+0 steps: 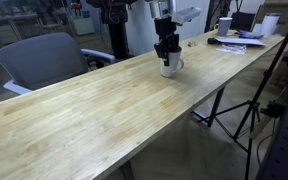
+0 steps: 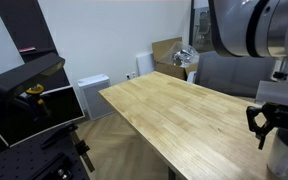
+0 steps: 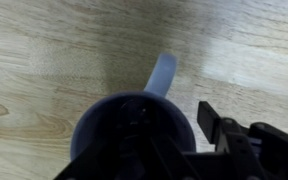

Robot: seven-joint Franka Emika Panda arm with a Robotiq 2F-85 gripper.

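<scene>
A white mug point(image 1: 170, 70) stands upright on the wooden table, its handle facing right in exterior view 1. My black gripper point(image 1: 165, 53) is low over it, covering part of its rim and upper side. In the wrist view, the mug's rim point(image 3: 85, 125) rings a dark inside, and its handle point(image 3: 162, 74) points up the picture. One dark fingertip point(image 3: 227, 130) lies outside the wall at the right; the other is lost in the dark of the mug. The fingers stand partly open. Exterior view 2 cuts off the mug point(image 2: 286, 157) at the right edge.
Left of the mug, the wooden table point(image 1: 74, 112) is clear. A grey cup point(image 1: 224, 26) and papers lie towards its far right end. An office chair point(image 1: 42, 60) stands close behind, and a tripod point(image 1: 252, 105) stands in front at the right.
</scene>
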